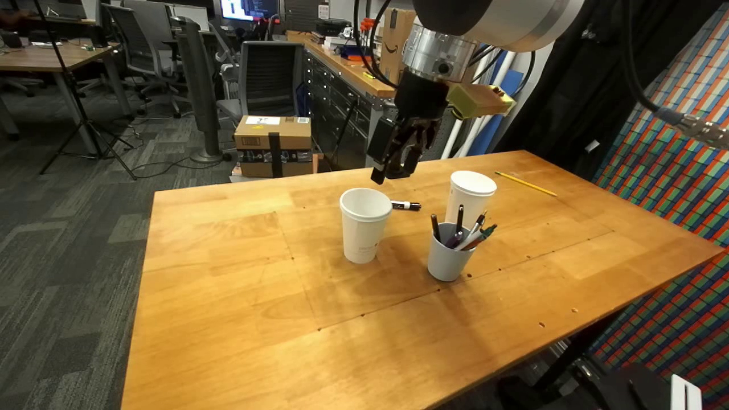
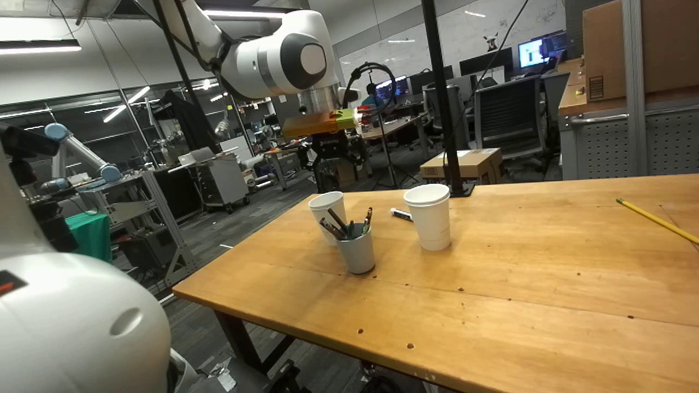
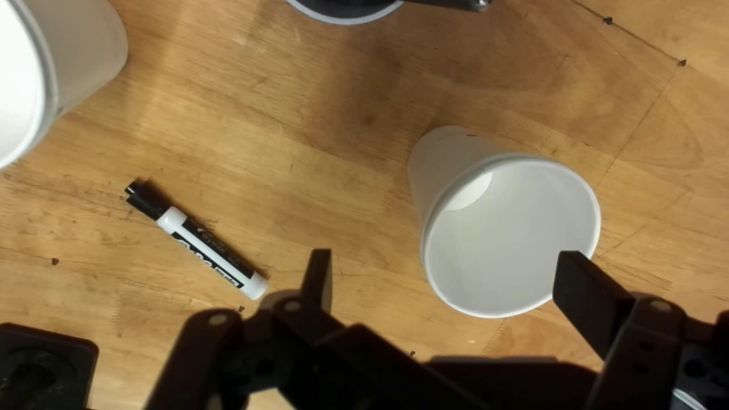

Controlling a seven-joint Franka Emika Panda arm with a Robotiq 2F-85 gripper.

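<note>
My gripper hangs above the table, open, its two dark fingers spread wide with nothing held between them. Below it in the wrist view an empty white paper cup [image 3: 509, 236] stands upright, its rim partly overlapped by the right finger. A black-and-white marker [image 3: 205, 246] lies on the table left of the gripper. A second white cup [image 3: 75, 61] is cut off at that view's upper left. In exterior view 1 a grey cup [image 1: 445, 265] holds several pens, in front of the second white cup [image 1: 471, 192].
A yellow pencil [image 1: 526, 183] lies toward the far right of the wooden table. The table's left and front parts are bare. A cardboard box [image 1: 290, 140] rests beyond the far edge, off the table.
</note>
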